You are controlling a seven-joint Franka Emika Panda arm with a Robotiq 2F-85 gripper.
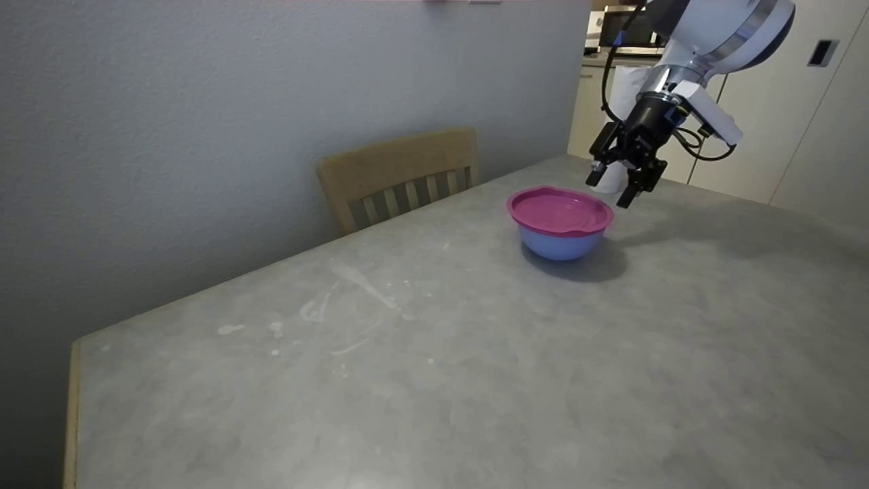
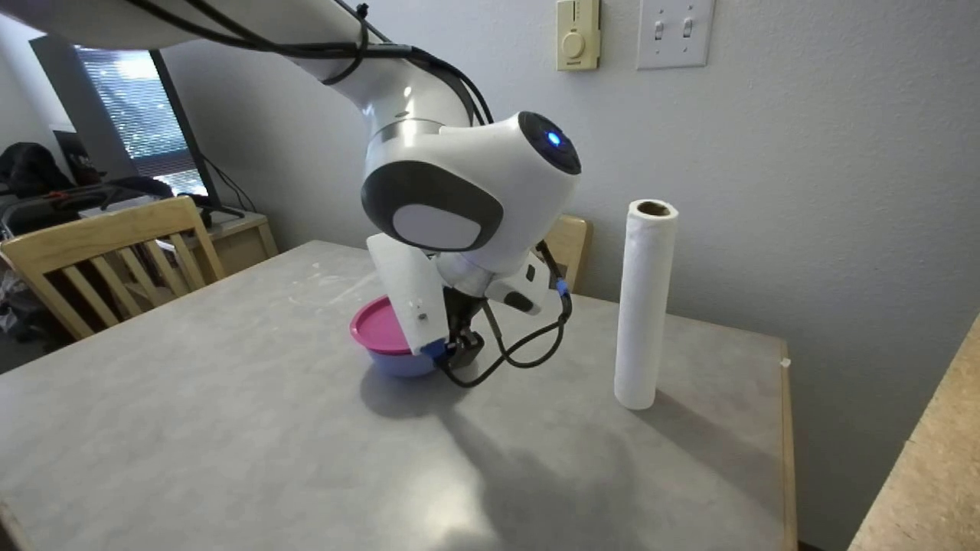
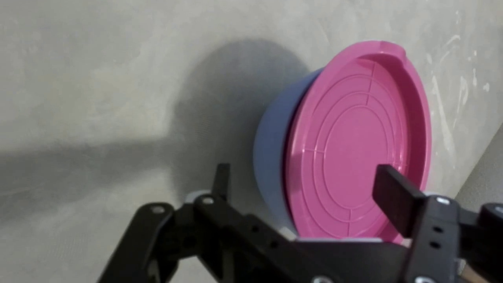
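On the grey table stands a blue bowl (image 1: 560,246) with a pink lid (image 1: 559,211) resting over its top. Just right of and above the lid's edge, in exterior view 1, hangs my gripper (image 1: 607,192), tilted and open, with nothing held. The wrist view shows the pink lid (image 3: 358,146) tipped toward the camera, with the side of the blue bowl (image 3: 272,146) to its left. There, one of the fingers (image 3: 396,198) overlaps the lid while the other lies left of the bowl. Exterior view 2 has the arm covering part of the lid (image 2: 379,327).
A white paper roll (image 2: 645,303) stands upright at the table's right in exterior view 2. One wooden chair (image 1: 399,175) is against the wall side. Most of the table (image 1: 456,367) is bare, with a few pale smudges.
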